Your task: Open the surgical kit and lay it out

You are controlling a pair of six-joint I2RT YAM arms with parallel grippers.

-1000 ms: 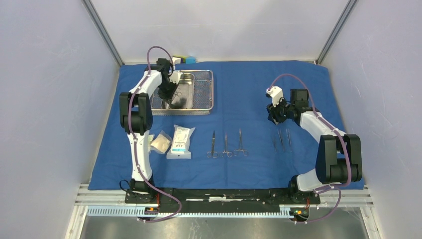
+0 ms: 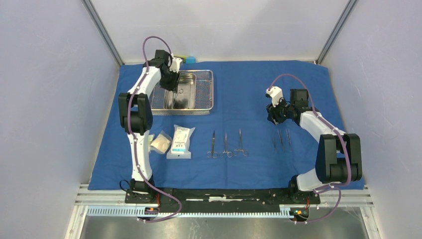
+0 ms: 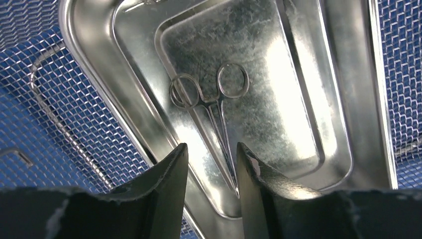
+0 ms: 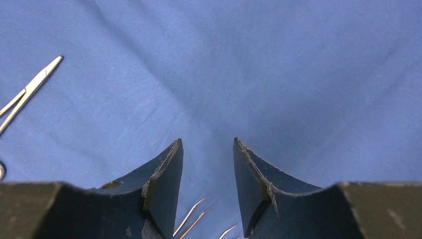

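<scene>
A ring-handled steel instrument (image 3: 214, 107) lies in the metal tray (image 3: 249, 30), its tip toward a lower corner. My left gripper is open above the tray, its fingers apart with nothing held between them; the instrument's tip passes below, partly near one finger. The tray sits within the wire mesh basket (image 2: 204, 91). On the blue cloth lie scissors (image 2: 213, 147) and two clamps (image 2: 226, 148) in a row. Over the right side of the cloth, my right gripper stands open and empty, with several thin instruments (image 2: 281, 138) near it.
A white gauze pack (image 2: 180, 142) and a smaller beige pack (image 2: 160, 143) rest in front of the basket. A blue and yellow item (image 2: 189, 59) lies at the back edge behind it. The cloth (image 2: 239, 94) is bare between basket and right arm.
My left gripper has risen and shifted back a little over the tray, and more of the instrument there shows. The right arm and the laid-out instruments have not moved.
</scene>
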